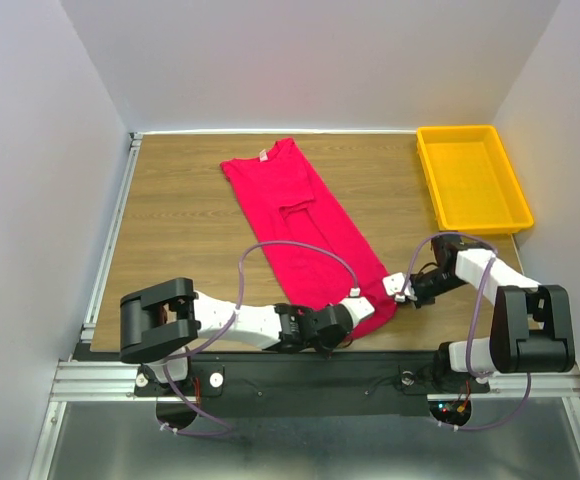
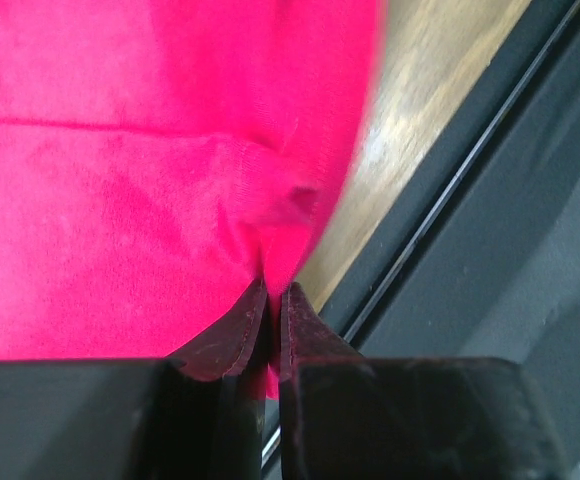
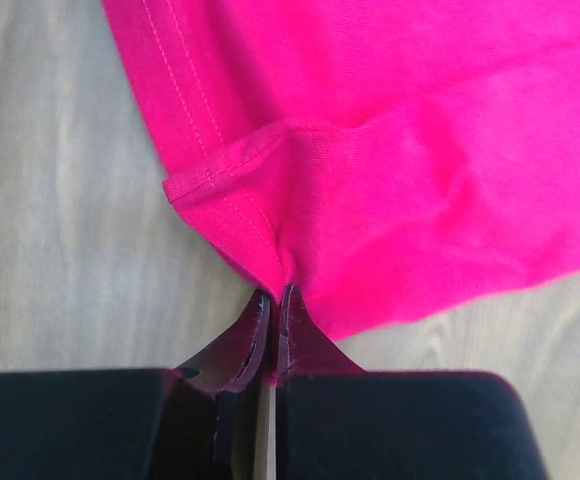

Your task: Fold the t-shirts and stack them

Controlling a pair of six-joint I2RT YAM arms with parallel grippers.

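Observation:
The pink t-shirt (image 1: 315, 225) lies in a long strip slanting across the table, collar at the back and bottom end near the front edge. In the left wrist view my left gripper is shut on a pinched fold of its bottom end. My right gripper is shut on the shirt's bottom corner, with gathered cloth running into its fingertips and a stitched hem (image 3: 195, 185) bunched beside them. From above, both arms meet the cloth at its front end, the right one coming in from the right side.
A yellow bin (image 1: 475, 180), empty, stands at the back right. Bare wooden table (image 1: 175, 220) spreads left of the shirt, and more lies between shirt and bin. The table's dark front edge (image 2: 440, 205) runs close by the left gripper.

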